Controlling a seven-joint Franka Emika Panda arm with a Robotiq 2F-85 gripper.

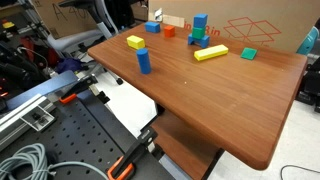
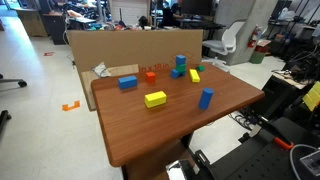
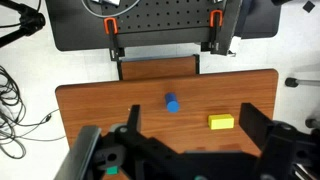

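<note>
My gripper shows at the bottom of the wrist view, its dark fingers spread wide, with no object held in the gap. It hangs above a brown wooden table (image 3: pixel 85 106). A blue cylinder (image 1: pixel 144 62) stands upright near the table's edge; from above it is a small blue shape (image 3: pixel 172 102) ahead of the gap. A yellow block (image 3: pixel 220 121) lies to its right in the wrist view. Further along the table is a blue stack (image 1: pixel 199 26), with a longer yellow block (image 1: pixel 212 53) and a green piece (image 1: pixel 249 54) close by.
A red block (image 2: pixel 151 76) and a blue block (image 2: pixel 128 82) lie toward the cardboard panel (image 2: pixel 118 52) behind the table. The dark robot base (image 3: pixel 180 25) borders the table. Much of the table's right part in exterior view 1 is bare.
</note>
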